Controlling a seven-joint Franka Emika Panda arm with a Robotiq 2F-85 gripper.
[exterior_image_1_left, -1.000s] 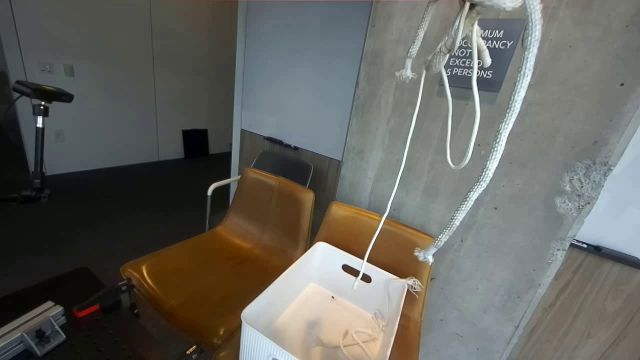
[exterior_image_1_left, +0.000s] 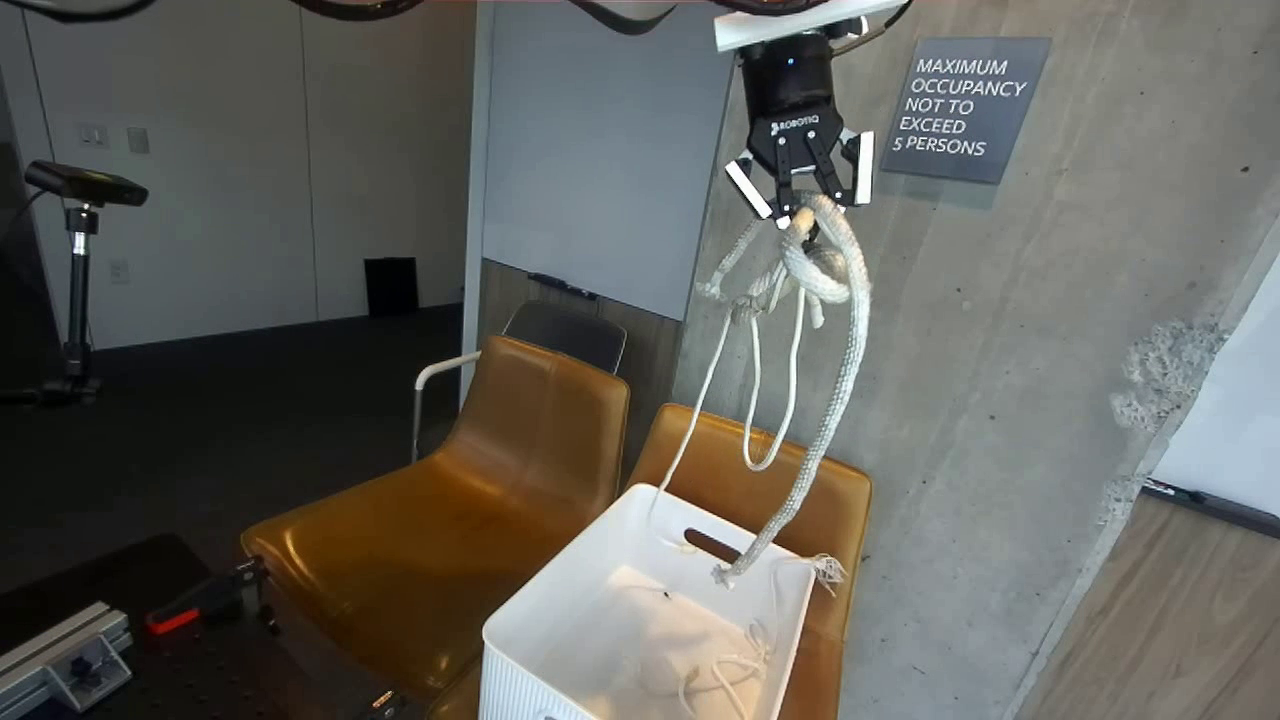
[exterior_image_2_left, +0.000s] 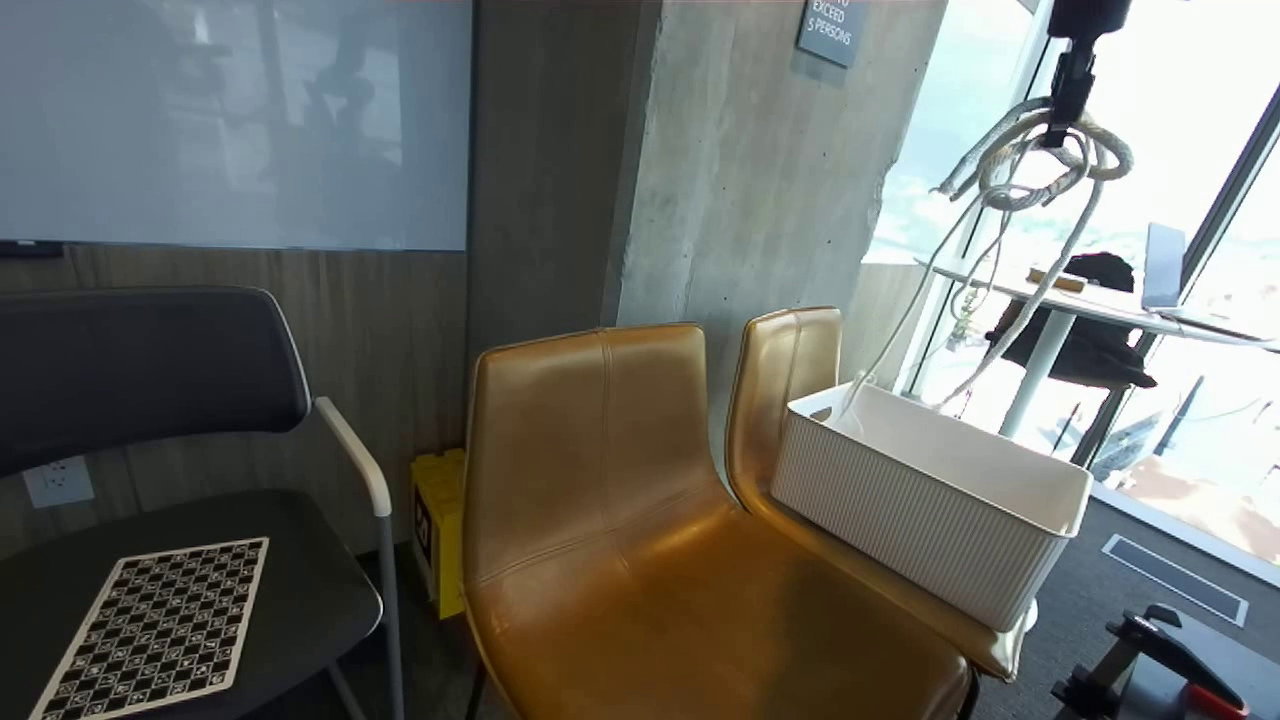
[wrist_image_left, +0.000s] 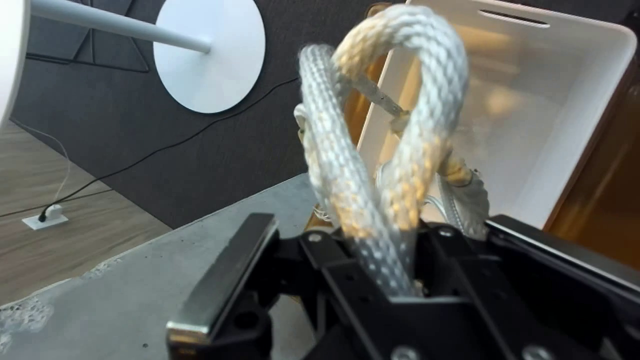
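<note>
My gripper (exterior_image_1_left: 806, 218) points down, shut on a tangled white rope (exterior_image_1_left: 854, 342) high above a white bin (exterior_image_1_left: 558, 564). In the wrist view a thick loop of the rope (wrist_image_left: 441, 78) rises between the black fingers. From the bundle hang a thick strand and a thinner cord (exterior_image_1_left: 690, 432), their lower ends reaching the bin's handle end. A smaller loop dangles clear of the bin. Other thin rope (exterior_image_1_left: 720, 678) lies on the bin's floor, and a frayed end (exterior_image_1_left: 828, 570) lies over its rim.
The bin stands on a tan chair (exterior_image_2_left: 786, 348) close to a concrete pillar (exterior_image_1_left: 960, 420). Another tan chair (exterior_image_1_left: 528, 408) is beside it. A round table (exterior_image_2_left: 1080, 302) with a laptop stands by the window. Black equipment (exterior_image_1_left: 210, 600) sits at the lower left.
From above the top edge, my gripper has come down and left into exterior view 1 with the rope. The hanging ends have shifted left, the thick one from beside the bin to over it.
</note>
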